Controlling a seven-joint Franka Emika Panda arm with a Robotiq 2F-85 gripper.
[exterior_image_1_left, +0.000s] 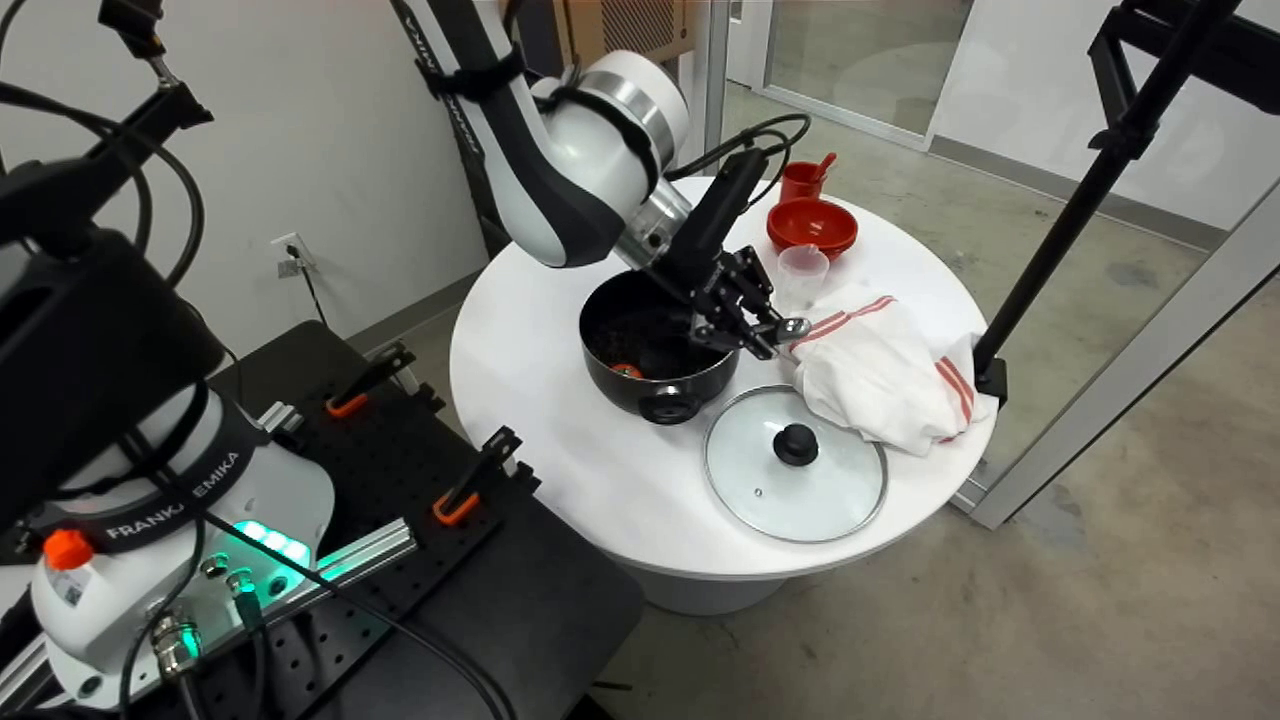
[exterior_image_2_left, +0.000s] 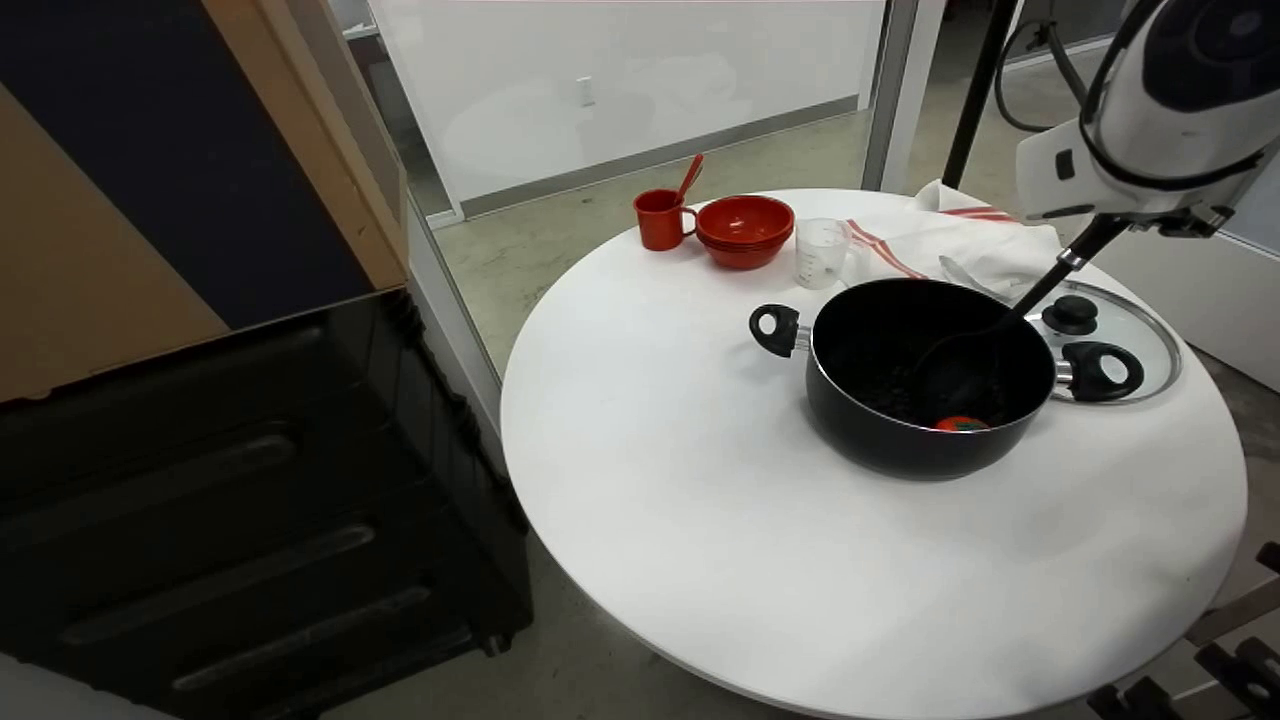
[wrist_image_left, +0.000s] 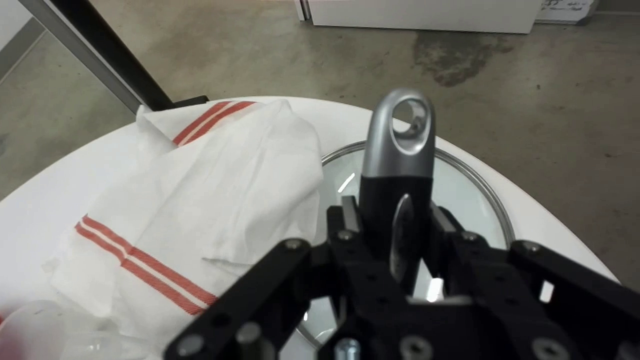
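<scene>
My gripper is shut on the handle of a black ladle (wrist_image_left: 394, 192), whose grey end with a hole sticks up past the fingers. In exterior view 2 the ladle (exterior_image_2_left: 1046, 288) slants down into a black pot (exterior_image_2_left: 918, 446), its dark bowl low inside. A red tomato-like item (exterior_image_2_left: 961, 424) lies in the pot near the wall, among dark contents that are hard to make out. From exterior view 1, my gripper (exterior_image_1_left: 758, 326) is over the right rim of the pot (exterior_image_1_left: 636, 390), hiding part of it.
A glass lid (exterior_image_1_left: 768, 492) lies right of the pot, beside a crumpled white towel (exterior_image_1_left: 882, 384). Behind stand a clear measuring cup (exterior_image_2_left: 821, 254), red bowls (exterior_image_2_left: 744, 232) and a red mug (exterior_image_2_left: 660, 221) with a red utensil. The table's (exterior_image_2_left: 672, 480) near left part is bare.
</scene>
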